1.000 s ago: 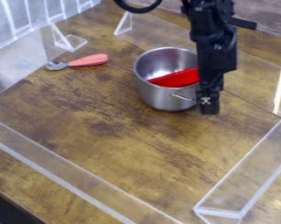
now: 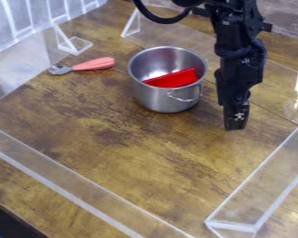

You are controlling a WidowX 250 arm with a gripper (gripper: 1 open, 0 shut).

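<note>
A steel pot [image 2: 155, 93] stands on the wooden table with a red object [image 2: 176, 80] inside it. My black gripper [image 2: 238, 119] is low over the table just right of the pot, pointing down and open, with nothing seen between its fingers.
A pink-handled utensil [image 2: 92, 64] lies at the back left. Clear plastic barriers line the left, back and right edges of the table. The middle and front of the wooden surface [image 2: 126, 167] are bare.
My gripper has shifted to the right, away from the pot, so more of the pot's right side shows.
</note>
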